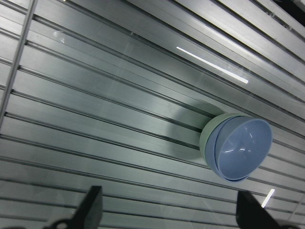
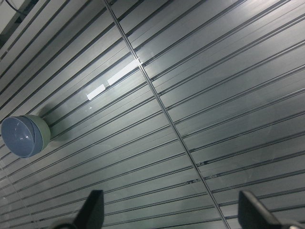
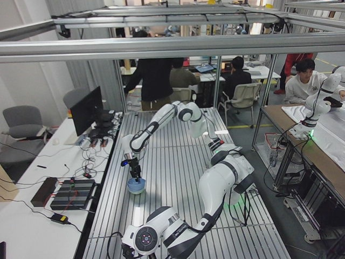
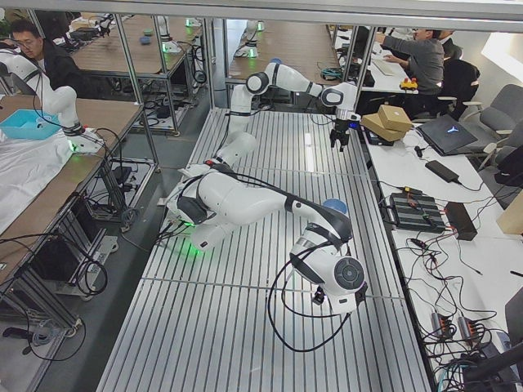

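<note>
Nested bowls, blue inside pale green, stand on the slatted metal table [image 3: 161, 162]: left of centre in the camera left view [image 3: 136, 185], at right in the left wrist view [image 1: 240, 148], at the left edge in the right wrist view [image 2: 19, 136]. My left gripper is open and empty above the table, apart from the bowls; it is the near arm in the camera left view. My right gripper, on the far arm there, is also open and empty, apart from them.
A white desk [image 3: 38, 162] with electronics and cables runs along one side of the table. Both arms' bases stand on the opposite side. Bare slats surround the bowls. Frame posts edge the table.
</note>
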